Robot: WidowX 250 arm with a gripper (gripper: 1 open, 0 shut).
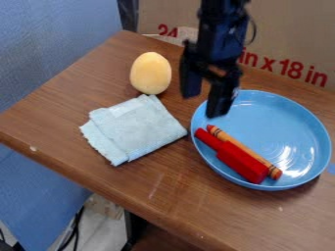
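My dark gripper hangs at the top centre, blurred, its fingers low between the yellow egg-shaped object and the blue plate; whether it is open or shut is unclear. On the plate lie a red cylinder and an orange crayon-like stick, side by side. A folded pale cloth lies left of the plate on the wooden table.
A cardboard box stands behind the table. The table's left edge borders a blue surface. The table's left part and front middle are bare.
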